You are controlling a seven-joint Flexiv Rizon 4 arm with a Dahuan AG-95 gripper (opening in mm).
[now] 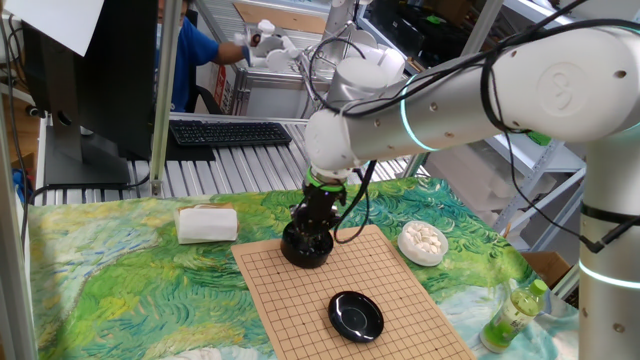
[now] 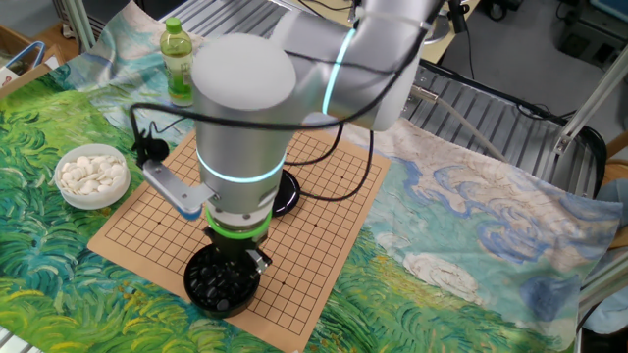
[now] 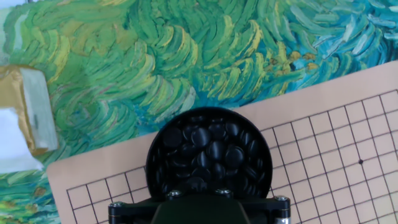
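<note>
A round black bowl [image 3: 163,134] full of glossy black stones [image 3: 214,152] stands at one edge of the wooden grid board [image 1: 290,300]. Right over it is my gripper [image 1: 312,232], pointing down, its lower end at or just above the bowl's opening. Only the gripper's dark body and side brackets show along the bottom of the wrist view; the fingertips are hidden or too dark to make out. Whether a stone is between them cannot be told. Elsewhere on the board rests a shallow, empty-looking black dish [image 1: 356,316].
Beside the board sits a white bowl [image 1: 423,243] of white stones. A green bottle [image 1: 513,316] stands near the arm's base, and a white packet [image 1: 207,224] lies on the painted cloth. Most of the board's grid is bare. A keyboard and monitor are beyond the cloth.
</note>
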